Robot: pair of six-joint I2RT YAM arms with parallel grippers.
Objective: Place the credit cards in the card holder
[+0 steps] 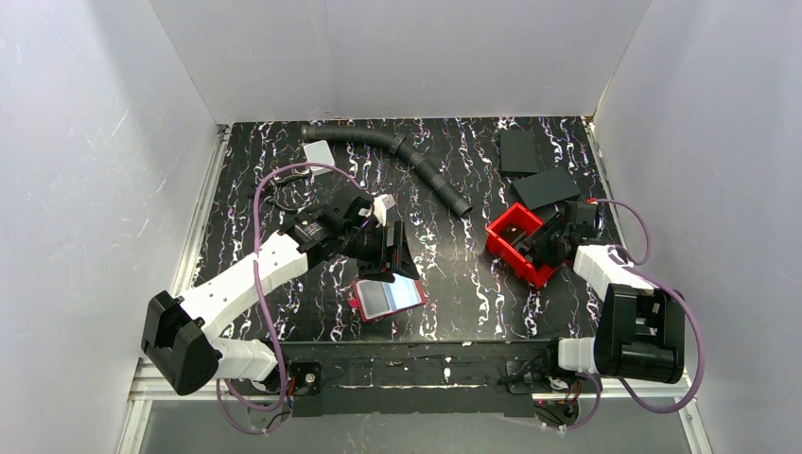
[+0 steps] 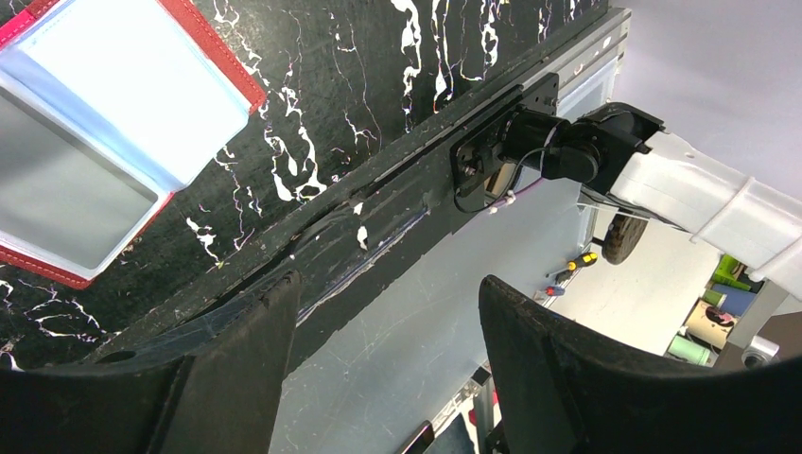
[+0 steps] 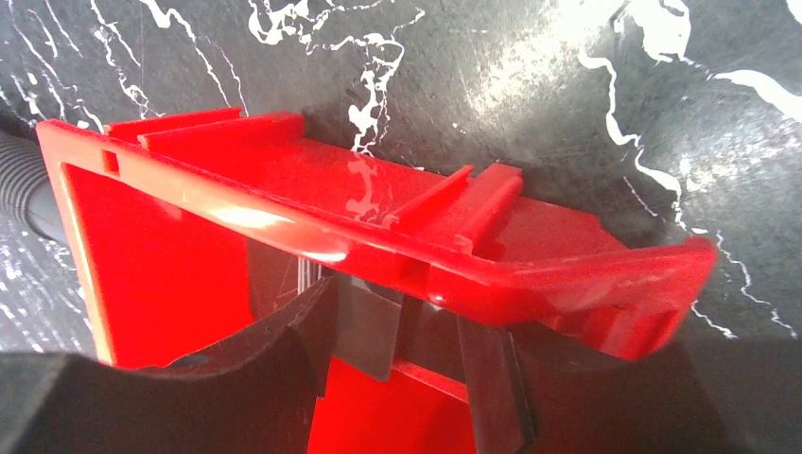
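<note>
The card holder point(image 1: 389, 298) lies spread on the table, red-edged with clear and pale pockets; part of this holder point(image 2: 123, 85) fills the upper left of the left wrist view. Above its upper edge my left gripper point(image 1: 395, 255) is open and empty. At the right, dark cards point(image 1: 512, 234) stand in a red box point(image 1: 493, 242). My right gripper reaches into that box, open, its fingers either side of a dark card point(image 3: 364, 322). Thin pale card edges point(image 3: 307, 274) show beside the left finger. How deep the fingertips sit is hard to tell.
Two dark flat panels point(image 1: 517, 152) point(image 1: 547, 188) lie behind the box. A black ribbed hose point(image 1: 426, 170) curves across the back, with a white flat piece point(image 1: 320, 156) at the back left. Between holder and box the table is clear.
</note>
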